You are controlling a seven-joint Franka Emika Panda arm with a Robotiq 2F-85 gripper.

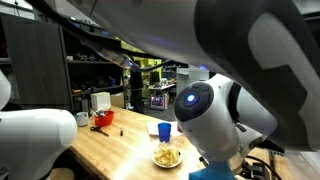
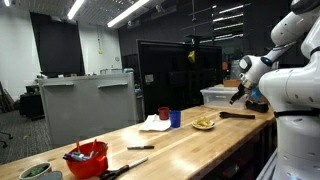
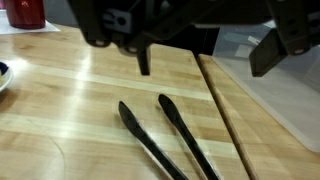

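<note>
In the wrist view my gripper stands open, its two dark fingertips wide apart with nothing between them. Below them on the wooden table lie black tongs, their two arms spread slightly; the near end runs out of the picture. The second exterior view shows the gripper above the table's far right, near a dark long object that looks like the same tongs. My own arm blocks the fingers in the first exterior view.
A plate of yellowish food sits mid-table, with a blue cup and a red mug behind it. A red container with utensils stands front left. A clear plastic bin is near the arm.
</note>
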